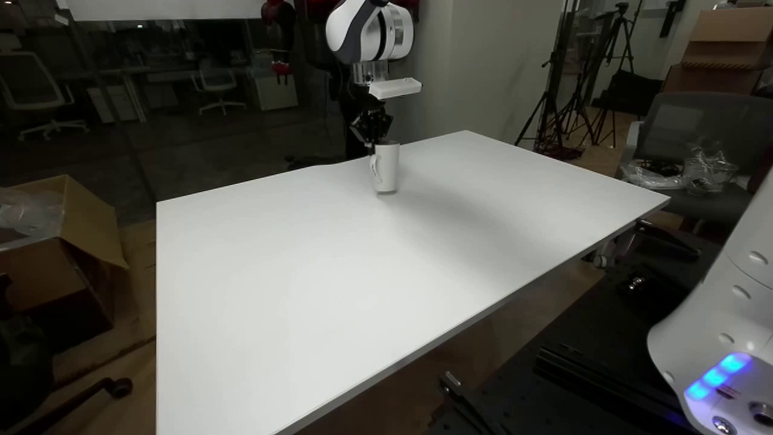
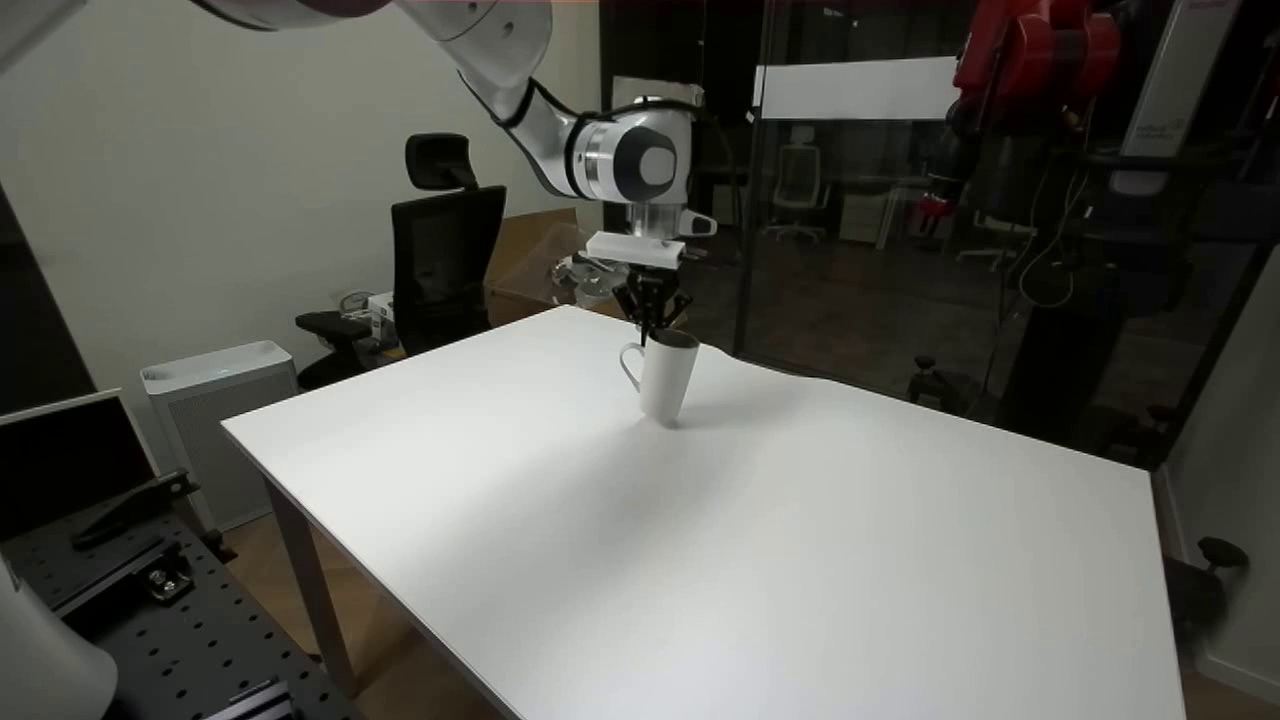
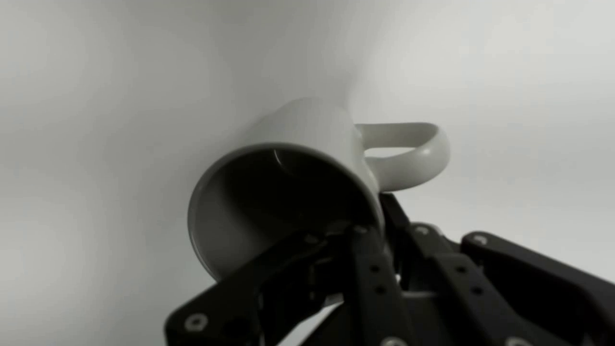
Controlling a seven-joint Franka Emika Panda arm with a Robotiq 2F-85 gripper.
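A tall white mug [image 1: 388, 168] is held by its rim near the table's far edge. My gripper is shut on the mug's wall beside the handle, with one of its fingers inside the opening and the other outside. In exterior view 2 the mug [image 2: 667, 379] leans, its handle [image 2: 631, 365] on the left. The wrist view looks into its dark interior, and the handle [image 3: 429, 158] points right. Whether the mug's base touches the table is hard to tell; only a small gap seems to show.
The white tabletop [image 1: 304, 290] is otherwise bare, with wide free room in front of the mug. Beyond the table, a cardboard box [image 1: 58, 246] stands on the floor and an office chair [image 2: 446, 252] sits near the far side.
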